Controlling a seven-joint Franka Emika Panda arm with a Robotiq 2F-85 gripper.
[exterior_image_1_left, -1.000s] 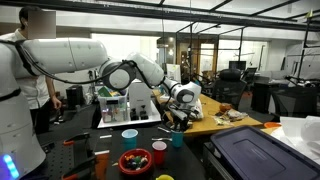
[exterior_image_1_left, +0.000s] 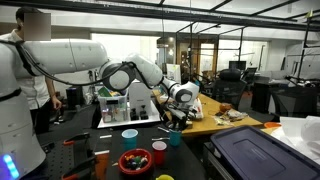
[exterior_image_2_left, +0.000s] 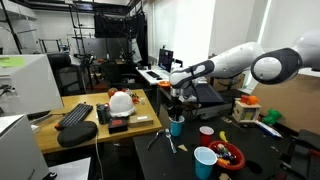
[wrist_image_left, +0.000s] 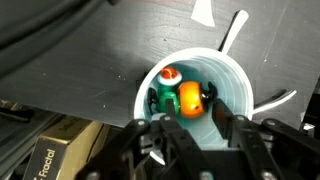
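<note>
A pale teal cup (wrist_image_left: 222, 62) stands upright on the dark table, with small toy-like items inside. Among them are an orange piece (wrist_image_left: 190, 99), a green piece (wrist_image_left: 168, 103) and a red-and-white piece (wrist_image_left: 169, 75). My gripper points down into the cup, its two dark fingertips (wrist_image_left: 209, 92) apart with the orange and green pieces between them. Whether they touch either piece is hard to see. From outside, the gripper (exterior_image_1_left: 179, 123) is right above the teal cup (exterior_image_1_left: 174, 139); the cup's contents are hidden there.
Spoon-like utensils (wrist_image_left: 235, 30) lie beside the cup. Nearby stand a blue cup (exterior_image_2_left: 205, 161), a red cup and a red bowl (exterior_image_2_left: 238, 157) with items in it. A cardboard box (wrist_image_left: 50, 150) is close by. A large dark case (exterior_image_1_left: 262, 158) lies to the right.
The arm's pose has shifted only slightly, with the gripper staying over the teal cup. The cup and the other tableware have not visibly moved.
</note>
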